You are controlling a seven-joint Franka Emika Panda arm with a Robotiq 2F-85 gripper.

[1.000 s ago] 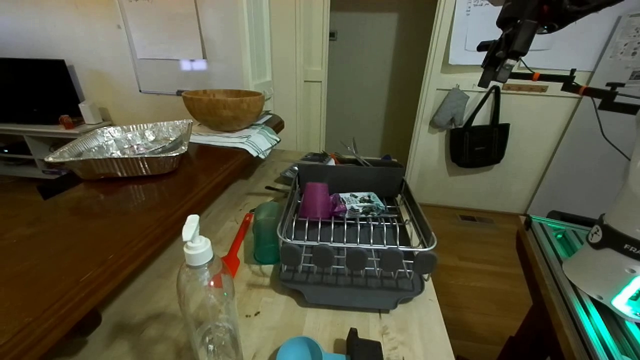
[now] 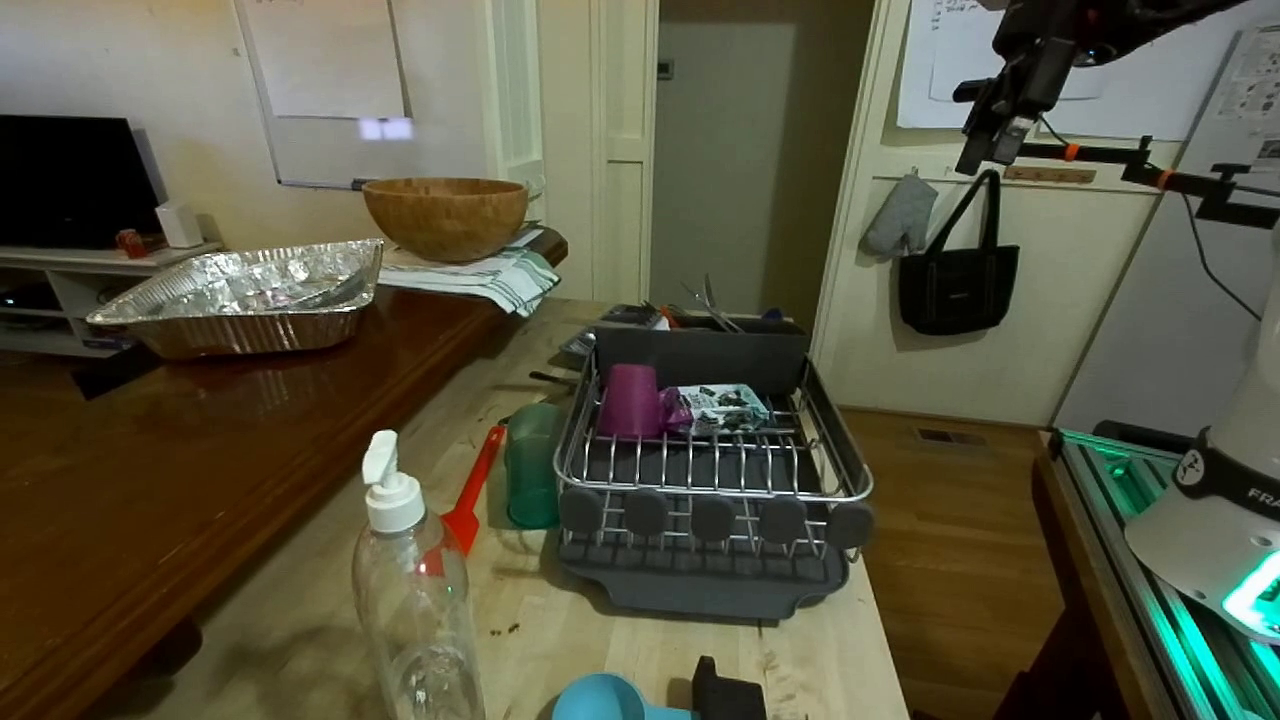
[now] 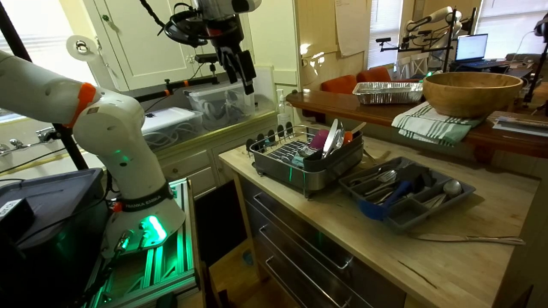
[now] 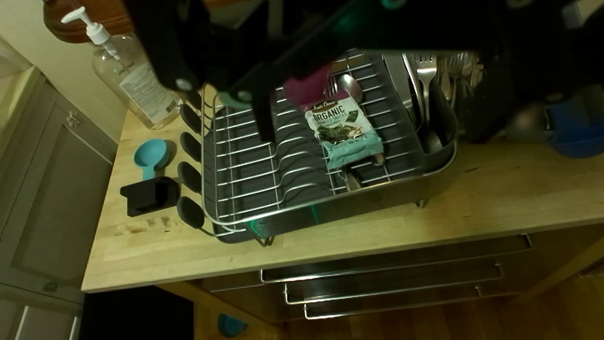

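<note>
My gripper (image 3: pixel 242 86) hangs high above the floor side of the counter, well clear of everything on it. In the wrist view its dark fingers (image 4: pixel 263 122) stand wide apart with nothing held between them. Below is the dish rack (image 2: pixel 708 494), holding a purple cup (image 2: pixel 630 402) and a seaweed snack packet (image 4: pixel 342 125). A spoon (image 4: pixel 349 87) lies on the wires near the packet. Forks and other cutlery (image 4: pixel 425 73) stand in the rack's side holder. Part of the purple cup is hidden behind the gripper in the wrist view.
A pump bottle (image 2: pixel 414 600), green cup (image 2: pixel 533 466), red spatula (image 2: pixel 477 486) and blue scoop (image 4: pixel 151 154) surround the rack. Beyond it sits a cutlery tray (image 3: pixel 411 226), with a knife (image 3: pixel 467 238) on bare counter. A wooden bowl (image 2: pixel 446 218) and foil trays (image 2: pixel 258 330) occupy the higher table.
</note>
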